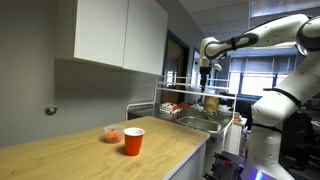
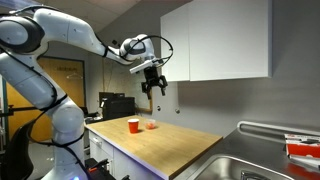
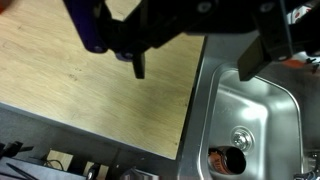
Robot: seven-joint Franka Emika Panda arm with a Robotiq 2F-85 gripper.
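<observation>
My gripper hangs high above the wooden counter near its sink end. Its two fingers stand wide apart and nothing is between them. A red cup (image 1: 134,141) stands upright on the counter, far from the gripper; exterior view 2 shows the same red cup (image 2: 133,126) at the counter's end away from the sink. Close to it sits a clear container (image 1: 112,134) with something reddish in it. Inside the metal sink, a dark can-like object (image 3: 228,160) lies near the drain.
The steel sink (image 3: 285,132) adjoins the wooden counter (image 3: 120,100). White wall cabinets (image 2: 225,45) overhang the counter's back. A rack (image 2: 280,130) with a red-and-white item (image 2: 301,146) stands behind the sink. Much of the counter is bare.
</observation>
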